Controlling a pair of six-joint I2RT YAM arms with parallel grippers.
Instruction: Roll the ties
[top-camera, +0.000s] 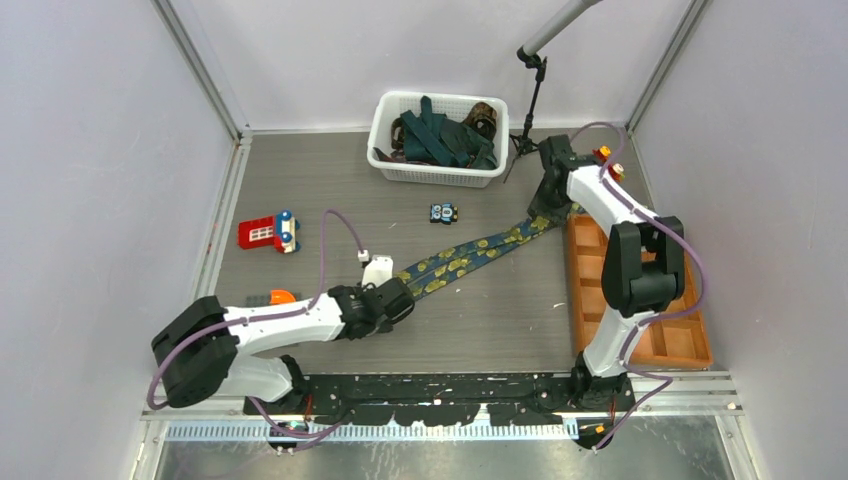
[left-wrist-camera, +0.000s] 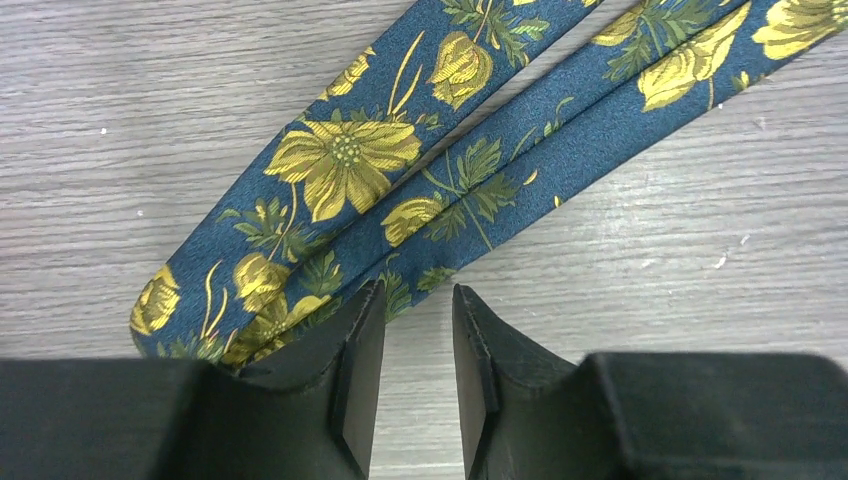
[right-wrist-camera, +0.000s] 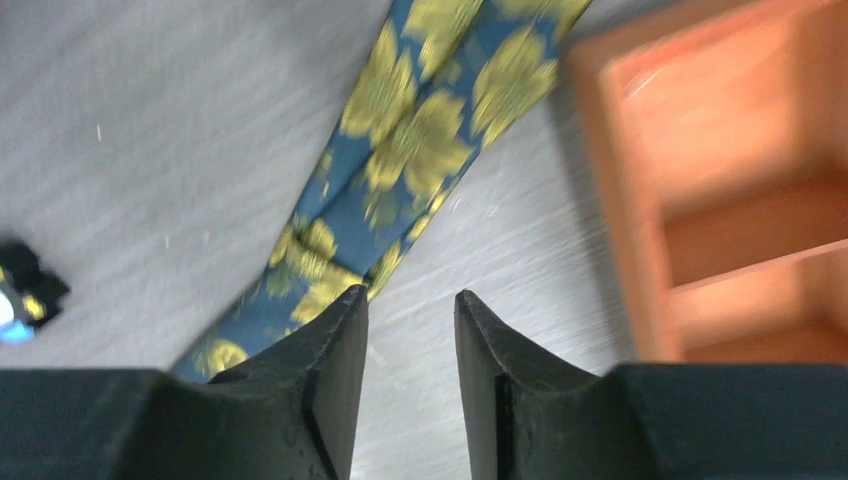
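Note:
A navy tie with yellow flowers (top-camera: 470, 257) lies folded lengthwise across the table, slanting from my left gripper up to the wooden box. Its wide rounded end (left-wrist-camera: 160, 310) shows in the left wrist view, partly behind my left gripper, which is open with bare table in its gap. In the right wrist view the tie (right-wrist-camera: 420, 150) has a crease near the left fingertip. My right gripper is open above it, nothing held between its fingers. More ties (top-camera: 435, 137) lie heaped in the white basket (top-camera: 432, 174).
The compartmented wooden box (top-camera: 690, 330) stands at the right, close to the tie's far end. A small black and blue toy owl (top-camera: 443, 213) sits above the tie. A red toy truck (top-camera: 265, 232) is at the left. Clear table lies below the tie.

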